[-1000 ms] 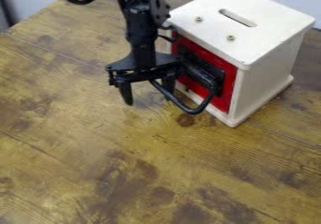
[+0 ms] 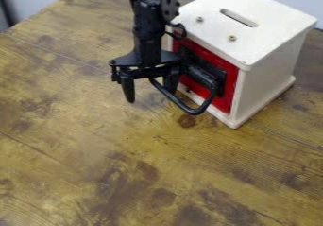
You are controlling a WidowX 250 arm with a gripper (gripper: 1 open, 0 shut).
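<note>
My black gripper (image 2: 149, 84) hangs from the arm at the centre top, just left of a white wooden box (image 2: 263, 69). The box has a red front (image 2: 222, 100) with a black panel set in it, and its top carries a slot and two screws. My fingers point down beside that front; whether they are open or shut is hard to tell in the dark shape. A black handle loops out from the red front.
The wooden table (image 2: 76, 164) is clear to the left and in front of the box. A pale wall shows at the top corners.
</note>
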